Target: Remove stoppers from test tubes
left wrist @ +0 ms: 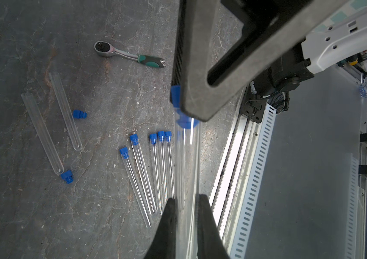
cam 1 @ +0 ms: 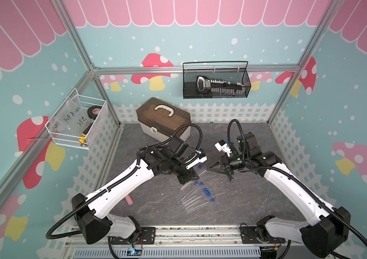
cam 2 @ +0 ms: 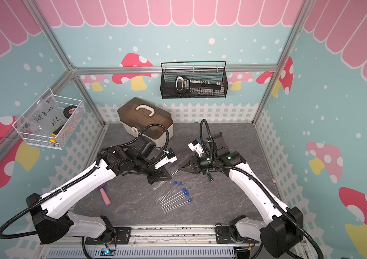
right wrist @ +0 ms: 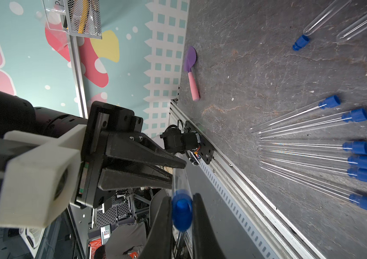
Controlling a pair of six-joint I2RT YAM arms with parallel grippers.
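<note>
In the left wrist view my left gripper is shut on a clear test tube (left wrist: 187, 168). A blue stopper (left wrist: 186, 121) sits in the mouth of this tube, its outer end partly hidden by a finger (left wrist: 201, 82) of my right gripper. Seen from the right wrist, the stopper (right wrist: 182, 212) lies between the fingertips of my right gripper; whether they press on it cannot be told. Several capped tubes (right wrist: 304, 160) lie on the table. Two open tubes (left wrist: 42, 133) rest apart from them, each with a loose blue stopper (left wrist: 67, 176) close by.
A green-handled ratchet (left wrist: 129, 54) lies on the table. Towards the left lies a spoon (right wrist: 191, 73) with a pink handle. The brown toolbox (cam 1: 164, 118) stands at the back. Bare table (cam 1: 243, 198) shows at the front right.
</note>
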